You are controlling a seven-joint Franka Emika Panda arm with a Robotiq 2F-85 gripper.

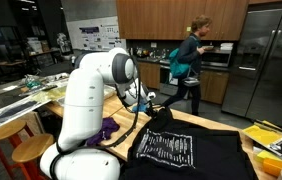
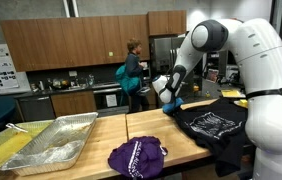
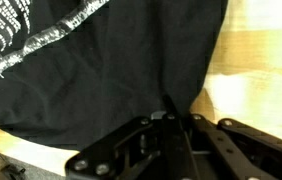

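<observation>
A black garment (image 1: 171, 145) with white print lies spread on the wooden table. My gripper (image 1: 149, 108) is down at its far-left edge and looks shut on a fold of it. In the wrist view, the dark cloth (image 3: 106, 75) runs right up to the fingers (image 3: 171, 110), with bare wood to the right. The pinched part itself is hard to make out. From the other side, the gripper (image 2: 169, 108) meets the far edge of the black garment (image 2: 216, 122).
A purple cloth item (image 2: 138, 157) lies on the table, apart from the garment. Metal trays (image 2: 51, 140) stand at the left in exterior view 2. Yellow items (image 1: 271, 140) sit right of the garment. A person (image 1: 188, 65) walks behind the table.
</observation>
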